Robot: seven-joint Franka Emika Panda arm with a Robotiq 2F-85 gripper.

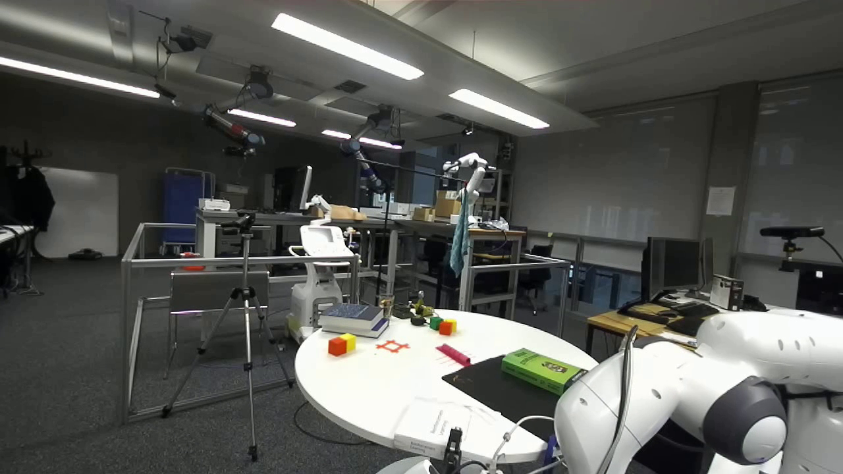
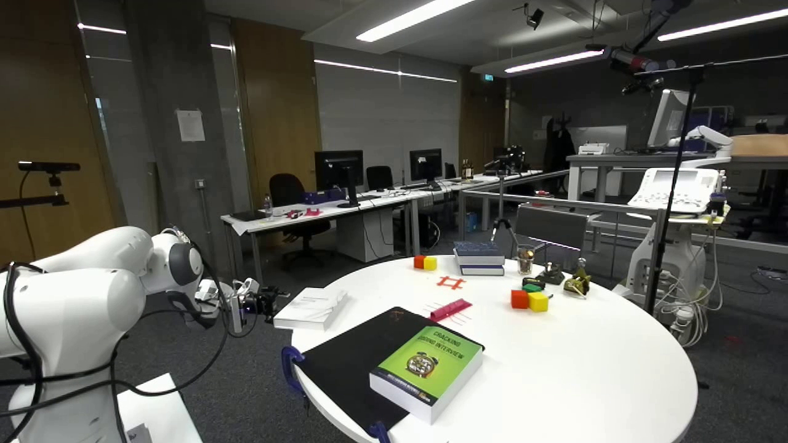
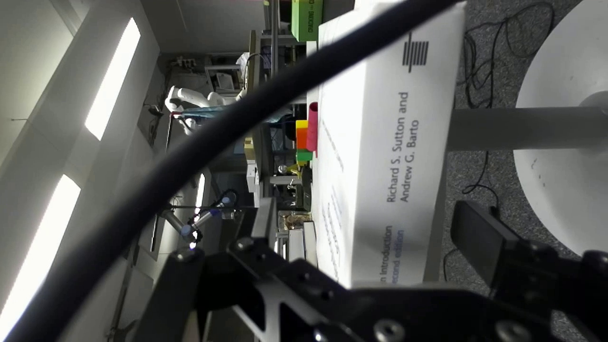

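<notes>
A thick white book (image 2: 311,309) lies flat at the table's edge, by the arm. In the wrist view its printed spine (image 3: 404,142) faces my gripper, which is open. One finger (image 3: 263,219) appears on the upper side of the book and the other finger (image 3: 479,239) on its lower side. Exterior view 2 shows the gripper (image 2: 279,298) just outside the table edge, level with the book. Whether a finger touches the book cannot be told. Only part of the gripper shows at the bottom of exterior view 1.
A green book (image 2: 432,365) rests on a black mat (image 2: 340,369) clamped to the table. Farther in are a pink tube (image 2: 450,309), coloured cubes (image 2: 520,299), and stacked blue books (image 2: 478,252). A black cable (image 3: 239,119) crosses the wrist view. Table space beyond the mat is free.
</notes>
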